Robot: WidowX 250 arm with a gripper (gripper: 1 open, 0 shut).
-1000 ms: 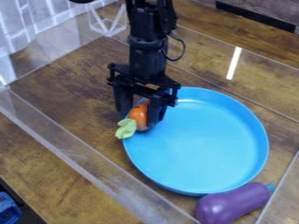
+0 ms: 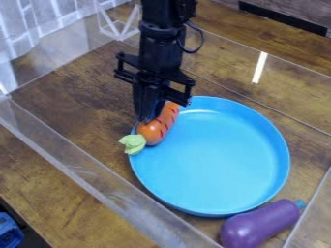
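My black gripper [image 2: 147,97] is above an orange toy carrot [image 2: 161,124] with a pale green top, which lies on the left rim area of a blue plate [image 2: 226,160]. The fingertips are close over the carrot's upper left; whether they touch it, and how far apart they stand, is hard to tell.
A purple eggplant [image 2: 258,223] lies at the lower right, below the plate. Clear walls run along the left and front. A small blue object sits at the bottom left corner. The wooden surface [image 2: 58,107] left of the gripper is clear.
The gripper has risen and moved slightly left, uncovering more of the carrot. The plate has shifted a little to the left.
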